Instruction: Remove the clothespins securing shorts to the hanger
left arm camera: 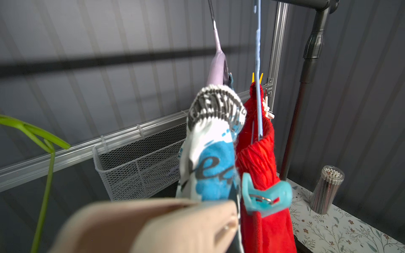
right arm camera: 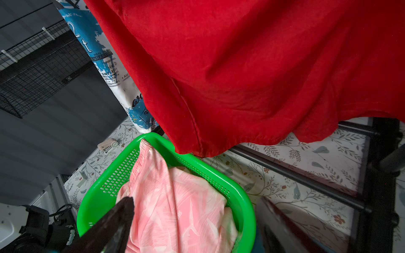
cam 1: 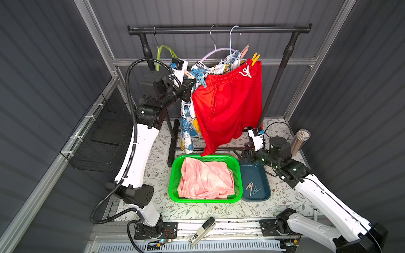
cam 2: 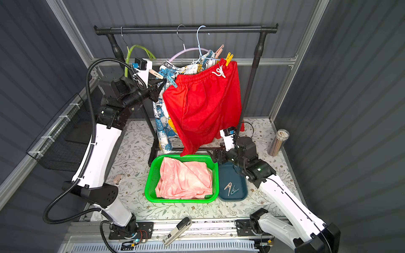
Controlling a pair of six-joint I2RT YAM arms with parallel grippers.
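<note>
Patterned shorts (left arm camera: 219, 151) hang from the lilac hanger (left arm camera: 217, 69). At their near side, a beige clothespin (left arm camera: 189, 225) fills the bottom of the left wrist view. My left gripper (cam 1: 193, 83) is shut on this pin; its fingers are hidden behind it in the wrist view. Red shorts (cam 1: 227, 101) hang in front from the pale blue hanger (cam 1: 230, 42). A light blue clothespin (left arm camera: 266, 198) clips their left waist corner, a yellow one (cam 1: 255, 59) the right. My right gripper stands open and empty below the red shorts, its fingers wide apart.
The green basket (cam 1: 173, 181) holds rumpled pink cloth (cam 1: 206, 177). A blue tray (cam 1: 261, 181) beside it contains two clothespins. An empty green hanger (cam 1: 159, 54) hangs at the rail's left. Another loose clothespin (right arm camera: 107, 144) lies on the table left of the basket.
</note>
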